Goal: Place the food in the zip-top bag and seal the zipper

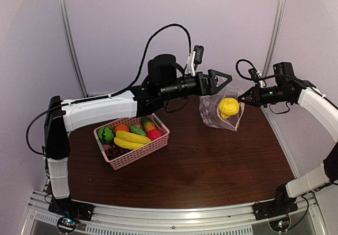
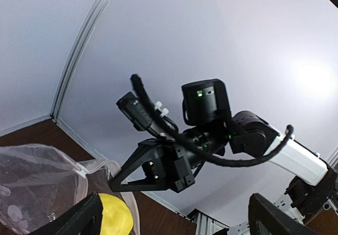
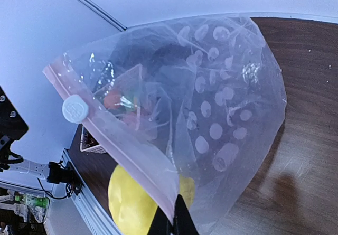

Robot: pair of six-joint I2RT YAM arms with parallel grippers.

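The clear zip bag (image 1: 214, 113), with a pinkish zip strip and a white slider (image 3: 75, 109), hangs from my right gripper, which is shut on its edge at the mouth. A rounded yellow food piece (image 1: 228, 107) sits at the bag's mouth, close under the right fingertips. In the right wrist view part of this yellow piece (image 3: 129, 200) shows bare and part through the film; how deep it lies is unclear. My left gripper (image 1: 224, 80) stands open above and left of the bag, nothing between its fingers.
A pink basket (image 1: 140, 154) on the left of the table holds toy bananas (image 1: 129, 140), a watermelon (image 1: 106, 134) and other produce. The wooden table (image 1: 211, 166) is clear in front of the bag.
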